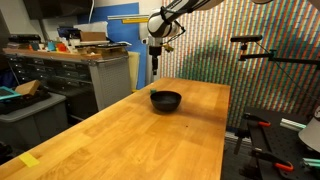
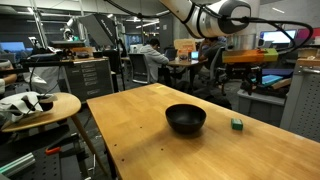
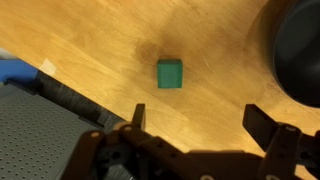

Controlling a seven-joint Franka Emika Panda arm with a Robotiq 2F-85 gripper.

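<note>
A small green block [image 3: 170, 73] lies alone on the wooden table, close to its edge in the wrist view. The black bowl [image 2: 186, 118] stands upright beside it, with bare wood between the two; only part of the bowl shows at the wrist view's right. My gripper is open, its fingers wide apart and empty. It hangs well above the table at the block's end, seen high up in exterior view 1. From the wrist, the block appears ahead of the gap between the fingers, toward the left one.
Most of the wooden table [image 1: 120, 135] is clear. Past the edge near the block, a grey surface [image 3: 40, 135] and a blue item [image 3: 17, 70] show. Drawers [image 1: 70, 80] stand along one side.
</note>
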